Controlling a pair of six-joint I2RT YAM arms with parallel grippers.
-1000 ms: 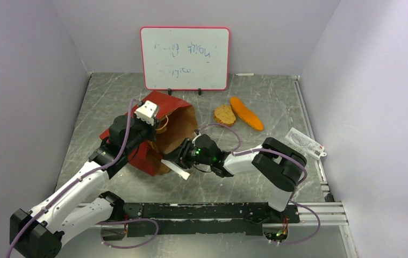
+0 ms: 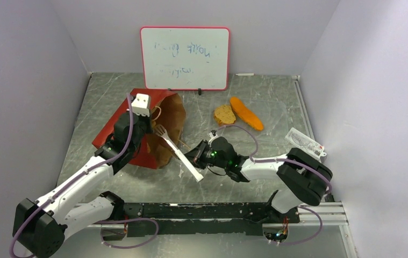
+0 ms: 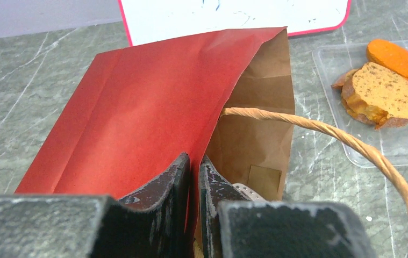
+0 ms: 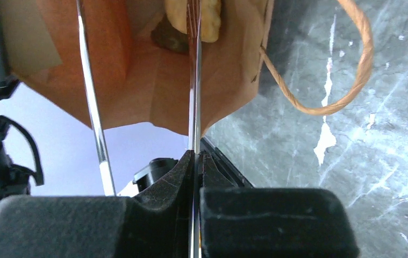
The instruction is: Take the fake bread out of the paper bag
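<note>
The paper bag (image 2: 172, 121), red outside and brown inside, lies on its side with its mouth facing right. In the left wrist view, my left gripper is shut on the bag's red edge. My right gripper is shut on one arm of the metal tongs (image 4: 194, 102); their other arm slants apart to the left, outside the fingers. Ahead of the held arm, inside the bag, sits a pale yellow piece of fake bread (image 4: 210, 22), partly covered by the tong tip. From above, the slotted tong end points at the bag mouth.
A bread slice (image 2: 224, 114) and an orange loaf (image 2: 246, 113) lie in a clear tray (image 3: 330, 80) right of the bag. The whiteboard (image 2: 185, 59) stands behind. A twisted bag handle (image 3: 352, 142) loops out of the opening. A white package (image 2: 305, 143) lies far right.
My right gripper has backed rightward from the bag. The left gripper and bag have shifted left.
</note>
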